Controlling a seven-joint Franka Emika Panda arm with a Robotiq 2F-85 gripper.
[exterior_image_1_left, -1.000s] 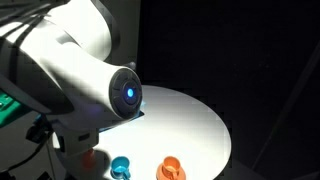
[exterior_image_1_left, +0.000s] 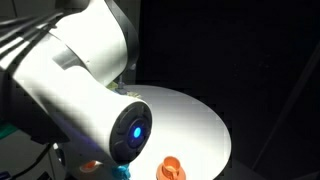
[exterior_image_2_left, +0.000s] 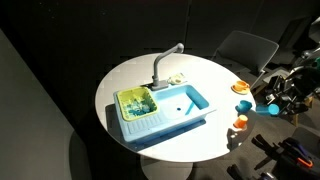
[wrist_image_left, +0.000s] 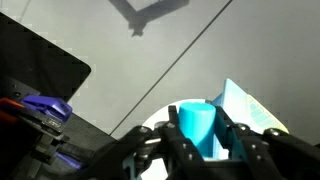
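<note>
In the wrist view my gripper is shut on a blue, rounded thing (wrist_image_left: 198, 126), perhaps a cup; its lower part is hidden behind the fingers. The second exterior view shows a blue thing (exterior_image_2_left: 273, 110) at the arm's end, just off the table's right edge. A separate blue mug (exterior_image_2_left: 243, 106) stands on the table near that edge. In the first exterior view the large white arm covers the gripper.
An orange mug (exterior_image_1_left: 171, 164) sits on an orange plate (exterior_image_1_left: 164, 174). A red-orange cup (exterior_image_2_left: 240, 122) stands near the table edge. The light-blue sink (exterior_image_2_left: 190, 121), green rack (exterior_image_2_left: 137, 103) and faucet (exterior_image_2_left: 161, 66) occupy the middle and left of the round white table.
In the first exterior view the arm has swung lower and slightly right, covering more of the table's near side. The blue mug there is now mostly hidden. The orange mug has not moved.
</note>
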